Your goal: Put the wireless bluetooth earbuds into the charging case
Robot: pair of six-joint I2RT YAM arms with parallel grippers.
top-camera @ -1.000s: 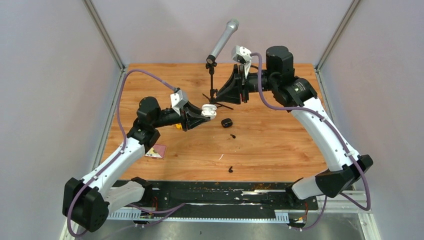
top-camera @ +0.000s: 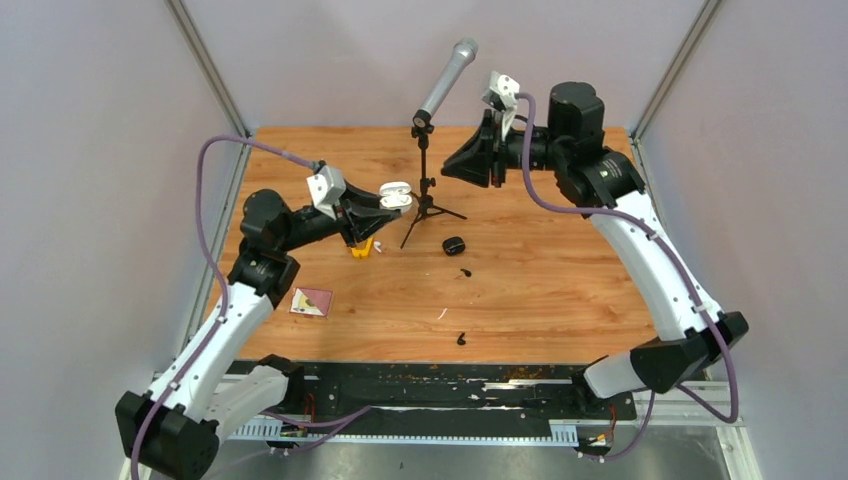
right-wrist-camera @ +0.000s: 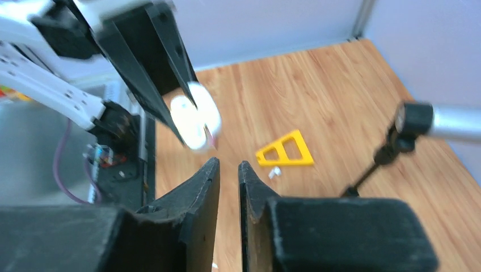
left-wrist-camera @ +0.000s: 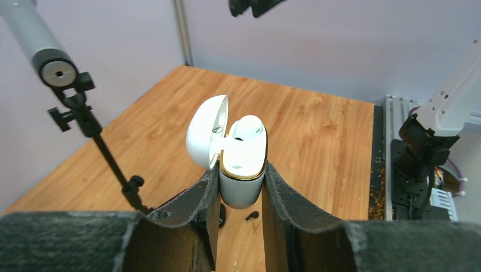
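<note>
My left gripper (top-camera: 385,208) grips the white charging case (left-wrist-camera: 242,181), which is raised above the table with its lid open. In the left wrist view a white earbud (left-wrist-camera: 248,126) appears seated inside it, though the other slot is unclear. My right gripper (top-camera: 458,170) is apart from the case, up and to its right; in the right wrist view its fingertips show a narrow gap with nothing visible between them, and the case (right-wrist-camera: 193,119) is beyond them, slightly blurred.
A microphone on a stand (top-camera: 440,85) rises at the back centre, close to both grippers. On the table (top-camera: 540,290) lie a black round item (top-camera: 453,246), small dark pieces, a yellow triangle (right-wrist-camera: 300,153) and a card (top-camera: 310,302). The right side is clear.
My right gripper has drawn away from the case, up and to the right. My left gripper with the case has moved left and slightly up.
</note>
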